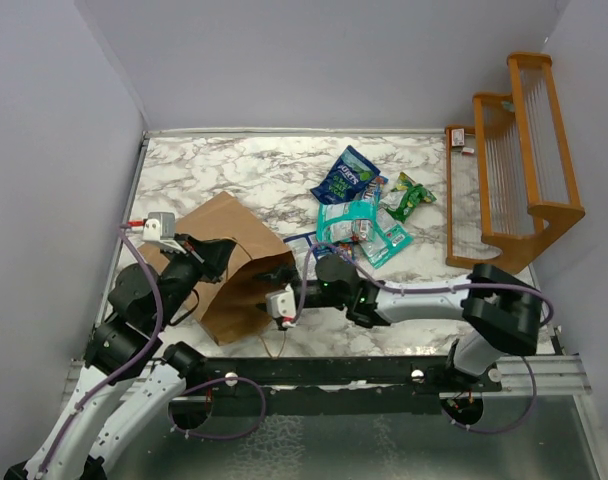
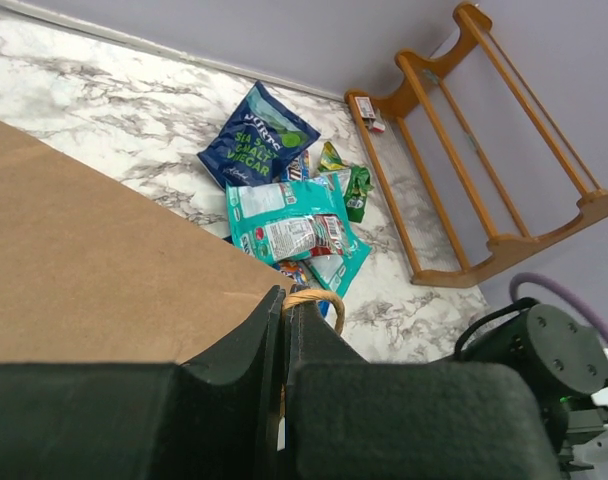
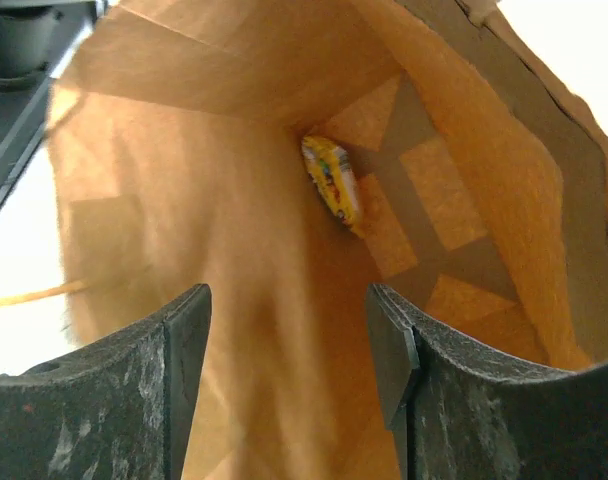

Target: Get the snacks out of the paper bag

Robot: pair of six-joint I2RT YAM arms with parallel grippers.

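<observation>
The brown paper bag lies on its side on the left, its mouth facing right. My left gripper is shut on the bag's twisted paper handle at its fingertips. At the mouth, my right gripper is open and points into the bag, with nothing between its fingers. Deep inside, a small yellow and white snack packet rests near the bag's bottom, ahead of those fingers. Outside lie a dark blue chip bag, teal pouches and a green packet.
A wooden rack stands on the right side of the marble table. The right forearm stretches across the table's front, partly covering a blue-and-white packet. Bare tabletop lies behind the bag.
</observation>
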